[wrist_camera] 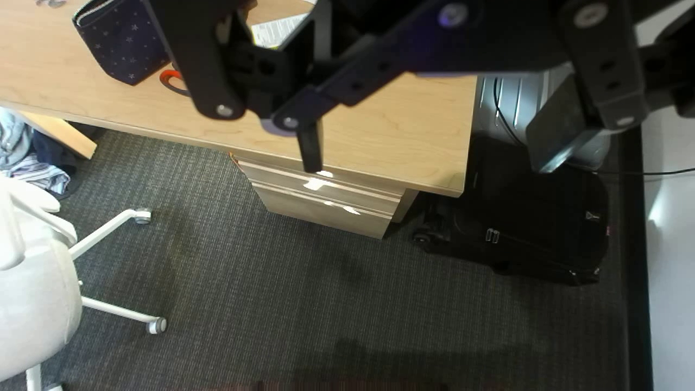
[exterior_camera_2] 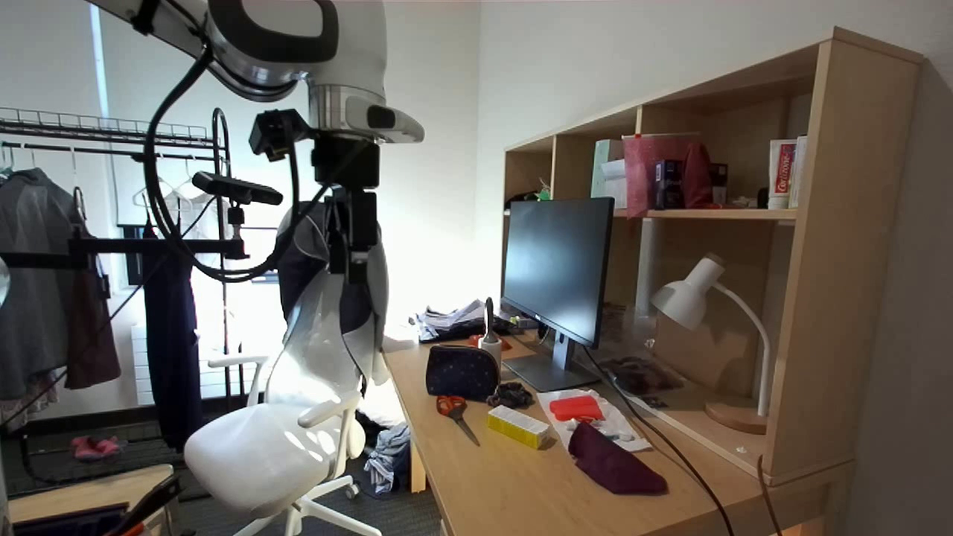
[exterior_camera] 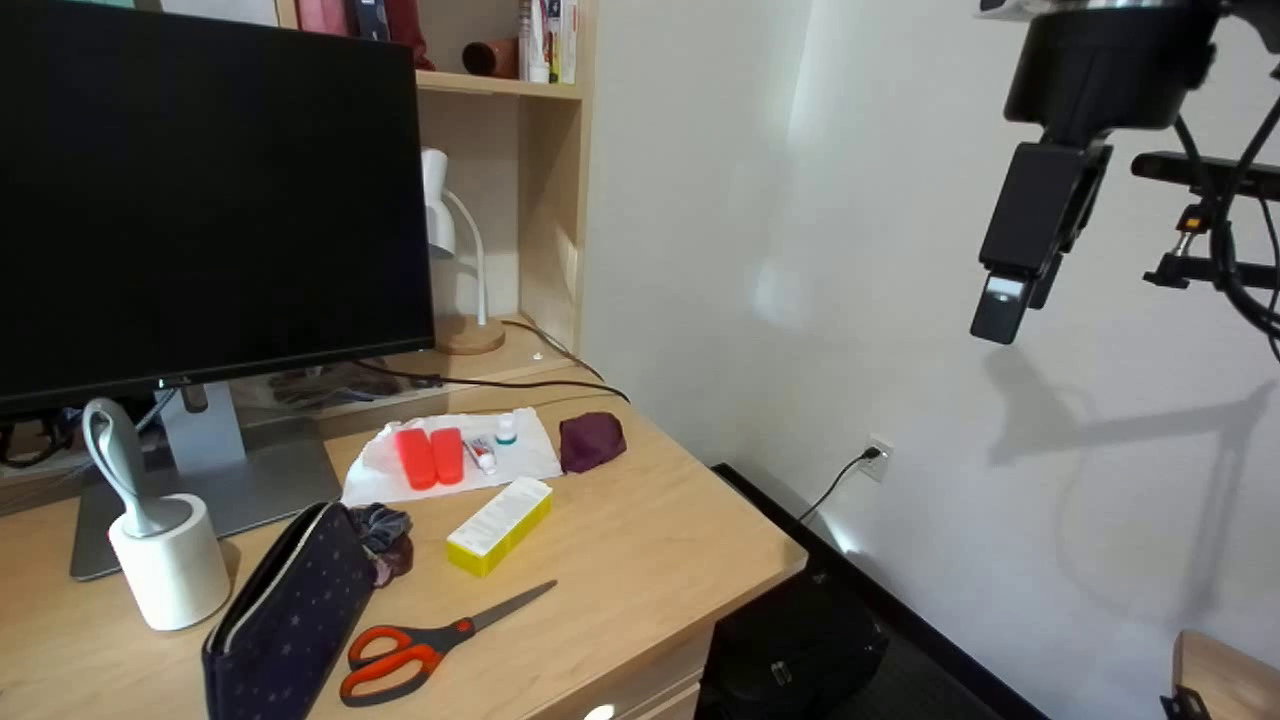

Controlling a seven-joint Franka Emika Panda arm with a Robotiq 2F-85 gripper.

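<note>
High above and clear of the desk hangs my gripper, its two fingers wide apart in the wrist view and only air between them. Both exterior views see it from the side, so its fingers overlap there. On the desk lie orange-handled scissors [exterior_camera: 414, 648], a yellow and white box [exterior_camera: 501, 526] and a dark blue starry pouch [exterior_camera: 294, 618], open along its zip. Behind the box, a white sheet [exterior_camera: 378, 480] carries two red cases [exterior_camera: 432, 458], a small tube [exterior_camera: 481, 456] and a small bottle [exterior_camera: 506, 428]. A maroon pouch [exterior_camera_2: 616, 460] sits beside the sheet.
A monitor [exterior_camera: 216, 192], a white lint roller [exterior_camera: 170, 564] and a lamp [exterior_camera_2: 683, 299] stand farther back. A cable [exterior_camera: 516, 384] crosses the desk. The desk's front right corner is bare. Below are a chair [exterior_camera_2: 268, 447] and a black suitcase [wrist_camera: 521, 215].
</note>
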